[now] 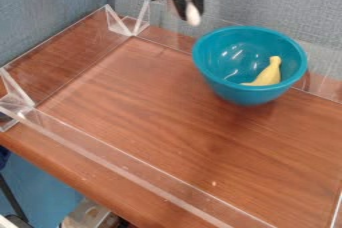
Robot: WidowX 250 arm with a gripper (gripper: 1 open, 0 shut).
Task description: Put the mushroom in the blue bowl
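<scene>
At the top of the camera view, my gripper [187,0] is shut on the mushroom [193,15], a small pale piece hanging below the fingers. It hangs up and to the left of the blue bowl [214,72], above the bowl's rim height and not over its opening. The bowl stands on the table at the back right. How the fingers grip the mushroom's upper part is too small to make out.
A yellow, pear-shaped item [269,73] lies inside the bowl on its right side. Clear plastic walls with clear corner brackets [123,22] edge the wooden table [147,102]. The table's middle and front are bare.
</scene>
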